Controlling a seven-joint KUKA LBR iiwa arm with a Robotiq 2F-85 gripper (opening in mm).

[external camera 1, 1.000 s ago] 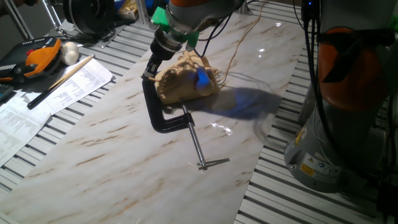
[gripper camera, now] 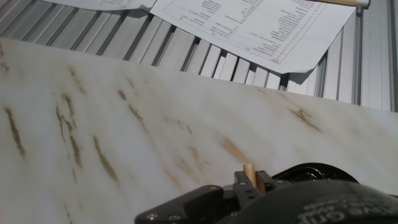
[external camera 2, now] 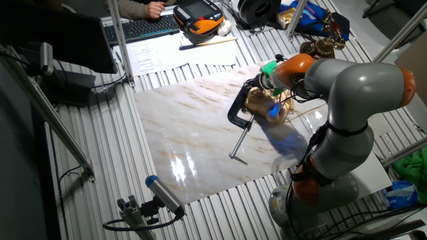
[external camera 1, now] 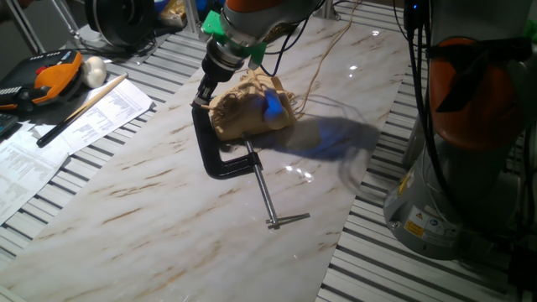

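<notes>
A tan, rough-sided block (external camera 1: 252,109) with stringy-looking detail rests on the marble-patterned board, a blue patch on its front. Around its left side sits a black C-clamp (external camera 1: 212,155), whose screw and T-handle reach toward the front. Coming down at the block's left end is my gripper (external camera 1: 201,102), close to the clamp's upper arm. In the wrist view the gripper appears shut on a thin tan stick (gripper camera: 249,169), whose rounded end pokes out between the fingers. The black gripper body hides the stick's other end, and the block is out of that view.
Printed sheets (external camera 1: 80,122) and a dark-handled stick (external camera 1: 80,111) lie beyond the board's left edge, near an orange-black device (external camera 1: 42,80). A pale cable (external camera 1: 323,63) runs behind the block. The board's front (external camera 1: 168,243) is clear.
Over the last second the arm's wrist has shifted very slightly by the block. The block and clamp have stayed where they were.
</notes>
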